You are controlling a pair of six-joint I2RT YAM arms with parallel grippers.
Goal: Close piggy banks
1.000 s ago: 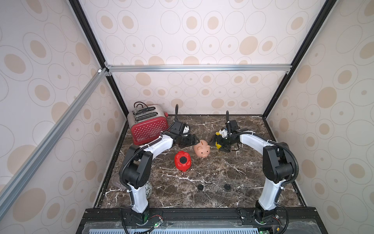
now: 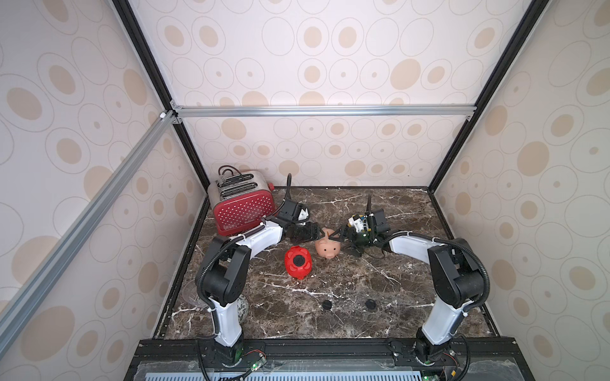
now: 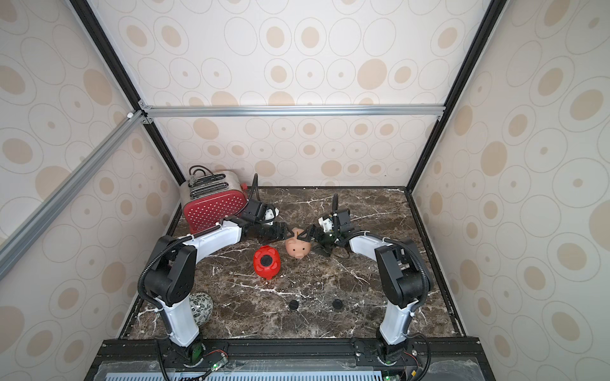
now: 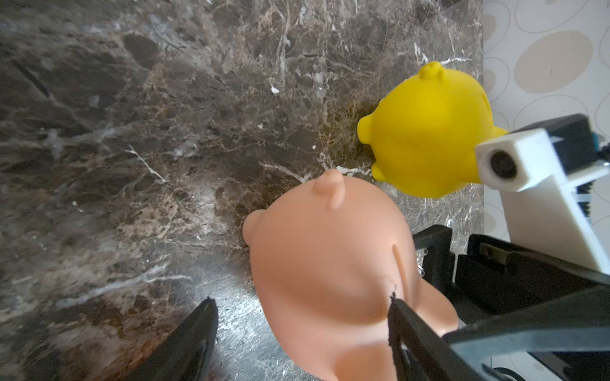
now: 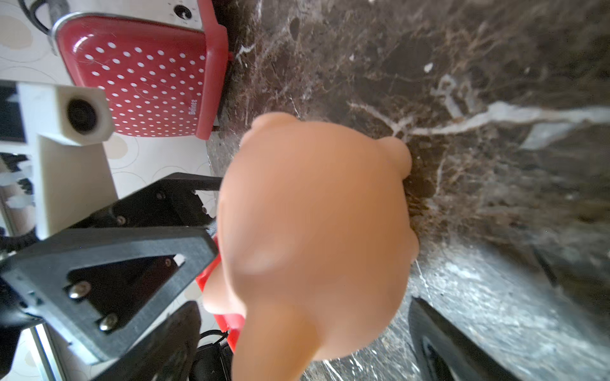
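Observation:
The pink piggy bank (image 2: 328, 248) stands mid-table between my grippers. My left gripper is at its left, partly open, with its left finger clear of it, as the left wrist view shows. My right gripper is open at its right, fingertips either side of its body. The red piggy bank (image 2: 298, 270) lies nearer the front, a black round piece (image 2: 298, 260) in its upturned face. The yellow piggy bank (image 4: 429, 133) is behind the right gripper, mostly hidden in the top views. Two black discs (image 2: 326, 304) (image 2: 370, 304) lie at the front.
A red dotted toaster (image 2: 242, 212) fills the back left corner. A patterned round object (image 3: 200, 308) is behind the left arm at front left. The right part and front middle of the table (image 2: 413, 304) are largely clear.
The right gripper has moved toward the pink piggy bank, which has turned slightly. The yellow one became hidden in the top left view. The left gripper has shifted slightly.

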